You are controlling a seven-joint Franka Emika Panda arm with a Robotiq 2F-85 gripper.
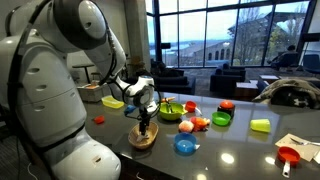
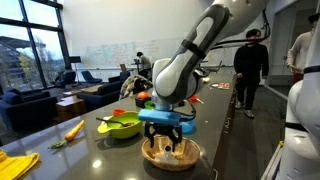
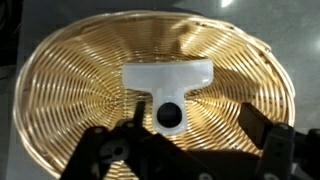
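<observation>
A white T-shaped piece (image 3: 170, 80) with a dark round spot lies in a round wicker basket (image 3: 60, 65). In the wrist view my gripper is open above the basket, its dark fingers (image 3: 255, 125) apart on either side of the white piece's stem. Nothing shows clamped between them. From the second exterior side the gripper (image 2: 165, 136) points down over the basket (image 2: 188, 158), where the white piece (image 2: 168, 156) shows. Exterior view 1 has the basket (image 1: 134, 137) below the arm; the fingers' height above the piece is hard to judge.
Beside the basket stands a blue bowl (image 1: 185, 144). Behind it are a green bowl (image 1: 170, 112) and several colourful toy items (image 1: 193, 124). A red utensil (image 1: 288, 155) lies at the right. The table's right middle is largely clear.
</observation>
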